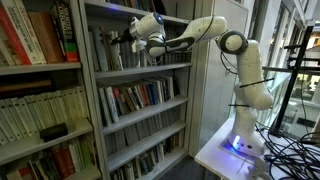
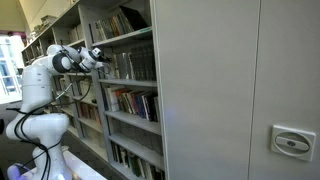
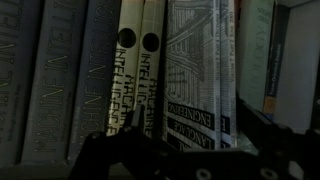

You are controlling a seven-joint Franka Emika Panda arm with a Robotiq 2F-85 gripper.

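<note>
In the wrist view my gripper stands open in front of a row of upright books, with no book held between its fingers. A book with a pale patterned spine (image 3: 192,70), lettered "Language Engineering", is straight ahead between the two dark fingers. Just left of it are two cream books (image 3: 135,65) reading "Intelligence". Dark grey volumes (image 3: 55,80) fill the left side. From outside, the gripper (image 1: 127,38) is up at a high shelf of the bookcase; its fingertips are too small to make out there.
Lower shelves hold more books (image 1: 138,97), some leaning. A vertical bookcase panel (image 1: 92,85) stands left of the gripper. In the wrist view a pale green book (image 3: 254,45) is at the right. A white cabinet front (image 2: 215,90) adjoins the shelves.
</note>
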